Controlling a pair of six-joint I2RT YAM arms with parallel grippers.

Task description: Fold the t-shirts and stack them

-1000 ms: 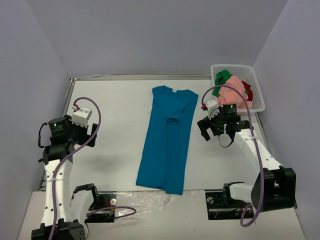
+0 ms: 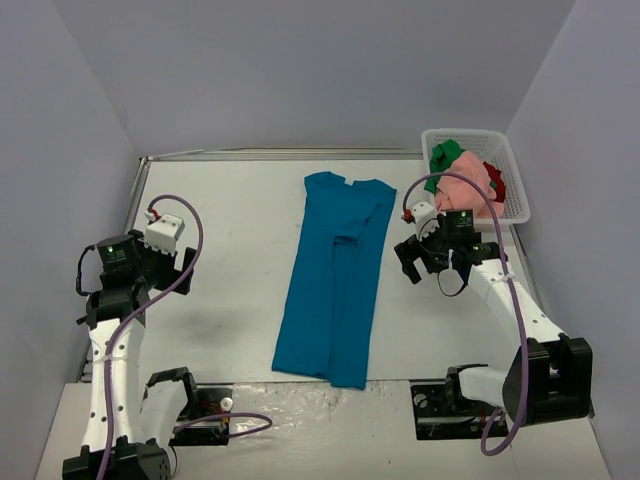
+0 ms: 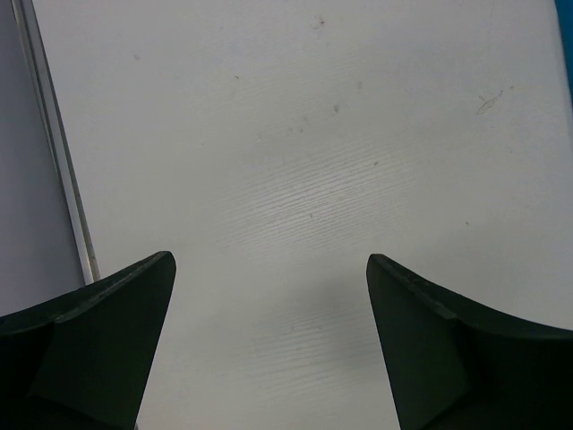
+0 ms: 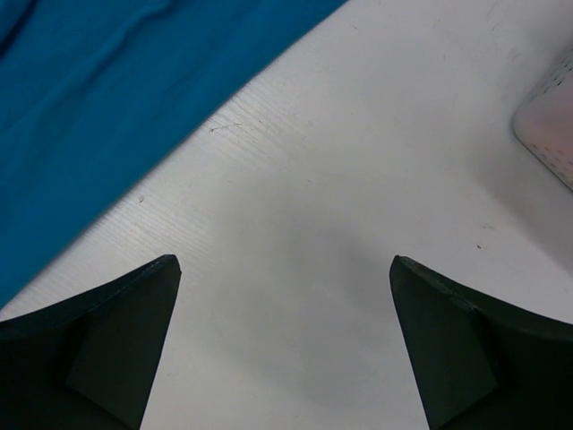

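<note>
A blue t-shirt (image 2: 312, 290) lies in the middle of the table, its long sides folded inward into a narrow strip with the collar at the far end. Its near end reaches slightly past the table's front edge. My left gripper is over bare table well left of the shirt, its fingers apart and nothing between them. On the other side, my right gripper hangs over bare table between the shirt and the basket, open and empty. Part of the blue cloth (image 4: 116, 116) shows at upper left in the right wrist view.
At the back right stands a white basket (image 2: 516, 190) holding crumpled pink (image 2: 465, 172), green and red cloth. The table (image 2: 230, 270) is clear left of the shirt. A metal rail (image 2: 290, 154) runs along the back edge, with grey walls around.
</note>
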